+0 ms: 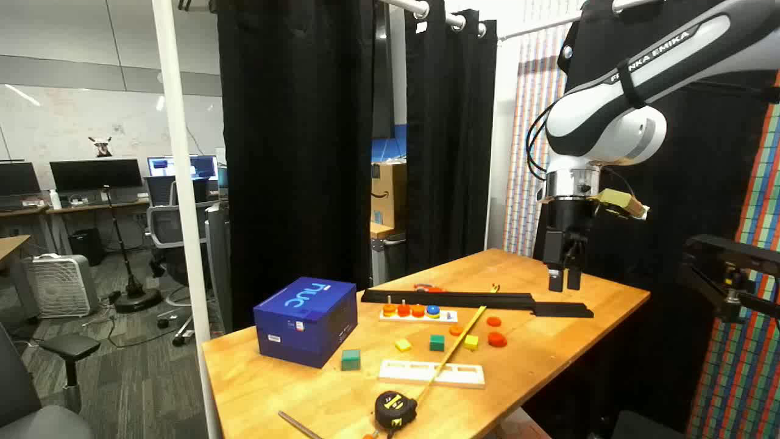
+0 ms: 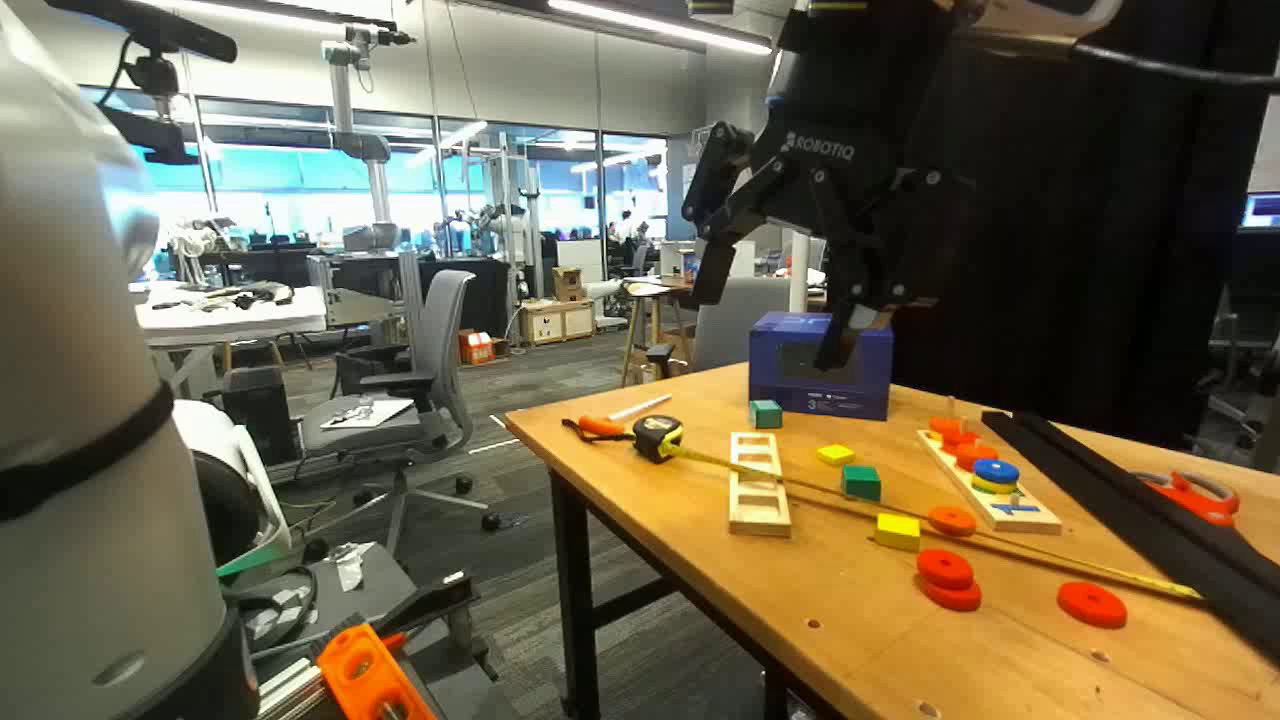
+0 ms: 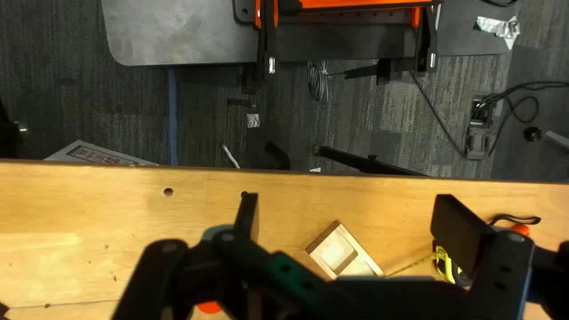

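Observation:
My gripper (image 1: 565, 281) hangs above the table's near-robot end, pointing down, its fingers apart with nothing between them. In the wrist view the open gripper spans the table edge, with part of a pale wooden frame (image 3: 365, 261) below. That slotted frame (image 2: 759, 522) lies flat near the table's edge. A yellow tape measure (image 2: 655, 437) has its blade pulled out across the frame. Green blocks (image 2: 860, 482), yellow blocks (image 2: 897, 532) and red discs (image 2: 1090, 604) lie loose. A pegboard (image 2: 1015, 512) carries red, orange and blue rings.
A blue box (image 1: 305, 322) stands at the table's far end from the arm. Long black strips (image 1: 468, 299) lie along the back side, near red-handled scissors (image 2: 1190, 497). Bare wood (image 1: 604, 291) shows at the end beneath the gripper.

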